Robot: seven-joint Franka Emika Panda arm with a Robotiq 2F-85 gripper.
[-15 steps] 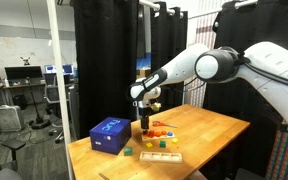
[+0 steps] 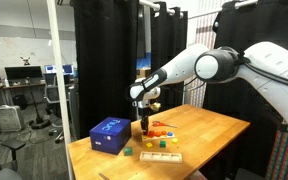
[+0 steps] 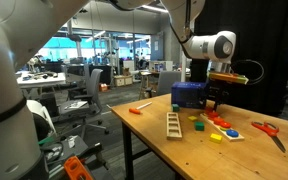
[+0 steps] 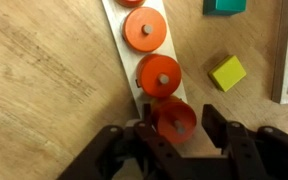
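Observation:
Red round pieces with small knobs stand in a row on a pale board (image 4: pixel 164 48) in the wrist view. The endmost red piece (image 4: pixel 174 121) is between the fingers of my gripper, which stand apart on either side of it. Whether either finger touches it is hard to tell. Beside it along the row are a second red piece (image 4: pixel 159 75) and a third red piece (image 4: pixel 145 29). From outside, my gripper (image 2: pixel 144 126) is low over the table by the red pieces (image 2: pixel 158 134).
A blue box (image 2: pixel 110 135) stands left of the gripper. A wooden tray (image 3: pixel 173 126) lies nearer the front. A yellow block (image 4: pixel 227 73) and a green block (image 4: pixel 224 5) sit beside the row. Red-handled scissors (image 3: pixel 267 128) lie to one side. Open tabletop extends to the right in exterior view 1.

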